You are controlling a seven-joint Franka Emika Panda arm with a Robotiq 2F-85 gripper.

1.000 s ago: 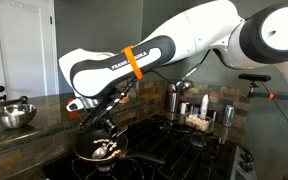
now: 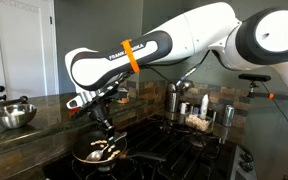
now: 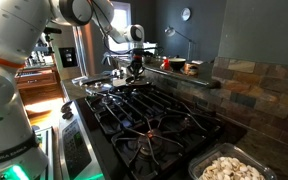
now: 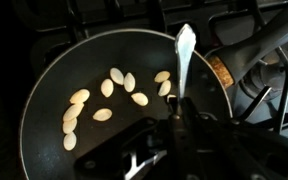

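Note:
In the wrist view, a black frying pan [image 4: 44,110] holds several pale, flat seeds [image 4: 103,114] spread over its left and middle. My gripper is over the pan, shut on a shiny metal spoon [image 4: 185,45] whose handle end points toward the pan's far rim. Exterior view 1 has the gripper [image 2: 110,138] low above the pan [image 2: 79,146], with the spoon's bright head [image 2: 96,155] down among the seeds. The dark fingers hide part of the pan floor on its near side.
The pan's handle [image 2: 147,156] reaches right over the black stove grates [image 3: 149,125]. A metal bowl [image 2: 14,115] stands on the left counter. A tray of pale pieces [image 3: 231,168] sits at the stove's far end. Bottles and canisters [image 2: 204,105] line the back.
The arm has shifted slightly, and the spoon's head has moved a little left and down within the pan. The grip on the spoon looks the same.

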